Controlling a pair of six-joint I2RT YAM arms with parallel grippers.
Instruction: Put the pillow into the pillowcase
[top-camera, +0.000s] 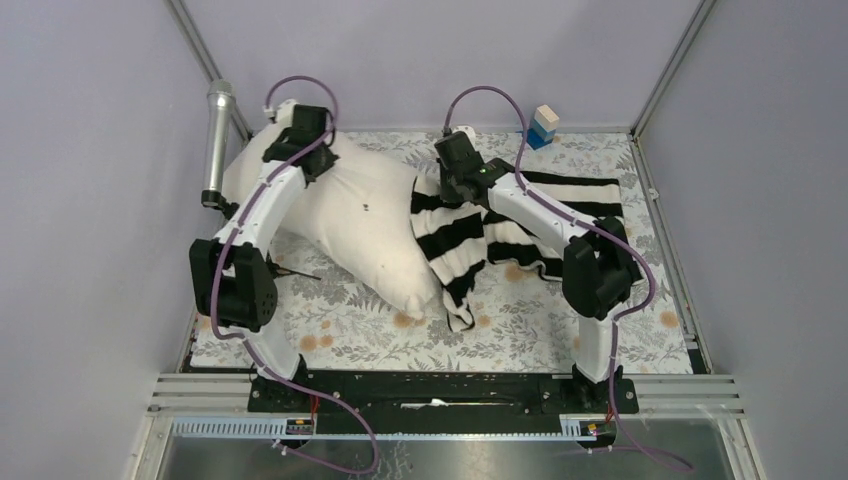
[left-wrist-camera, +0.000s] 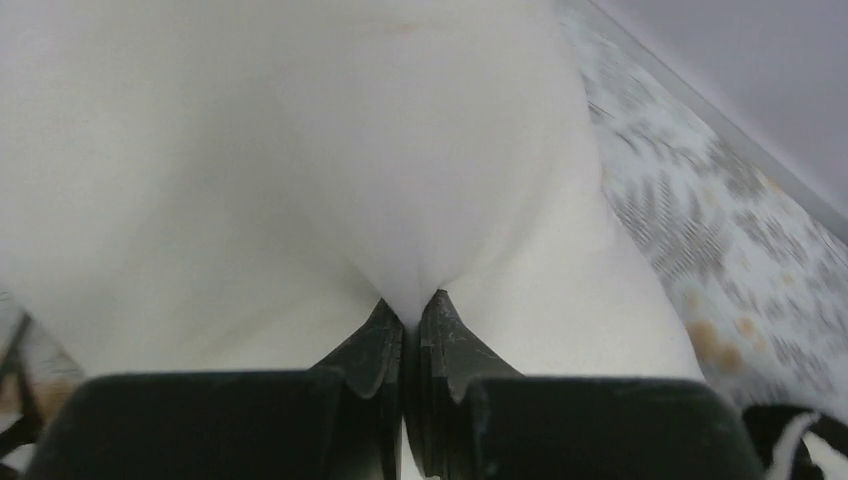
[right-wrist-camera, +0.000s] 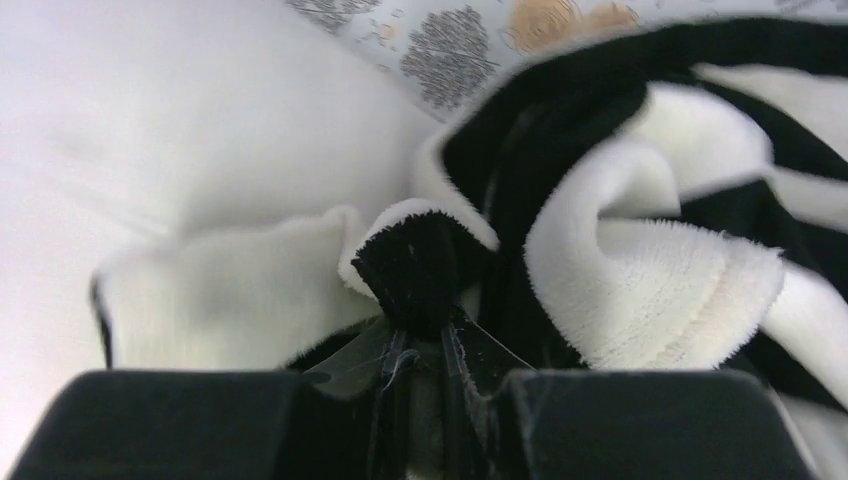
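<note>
The white pillow sprawls over the left half of the table, its lower corner hanging toward the middle. My left gripper is shut on the pillow's upper part; in the left wrist view its fingertips pinch a fold of white fabric. The black-and-white striped pillowcase lies crumpled to the pillow's right, against it. My right gripper is shut on the pillowcase near its left top; in the right wrist view a dark, fringed fold rises from between its fingertips.
A white-and-blue block stack stands at the back, right of centre. A metal cylinder on a dark arm stands at the left edge. Floral table surface shows bare along the front and back right.
</note>
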